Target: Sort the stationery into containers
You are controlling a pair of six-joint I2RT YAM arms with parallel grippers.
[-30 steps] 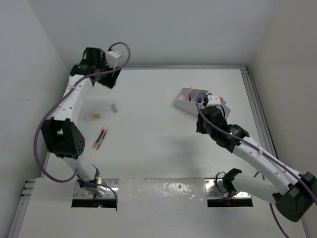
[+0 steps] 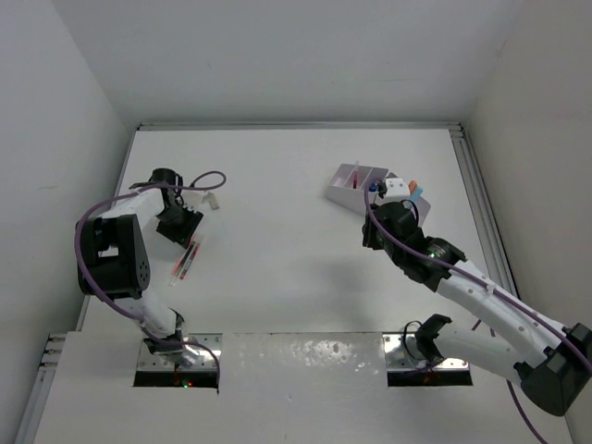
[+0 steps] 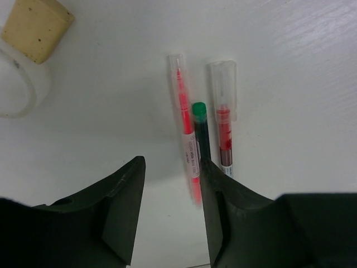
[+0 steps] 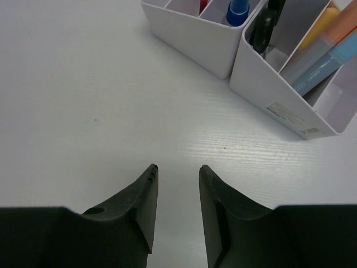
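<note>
My left gripper hovers part open over a group of markers at the left of the table: a pink marker, a dark marker with a green end and a red marker with a clear cap. The lower end of the pink marker shows between its fingers. My right gripper is part open and empty over bare table, before the divided white container, which holds orange, blue and yellow items and a dark object.
A yellow block and a round clear item lie beside the markers. A small beige piece lies farther right. The middle of the table is clear.
My left arm has swung down from the back of the table to low over the markers. The right arm has shifted only slightly.
</note>
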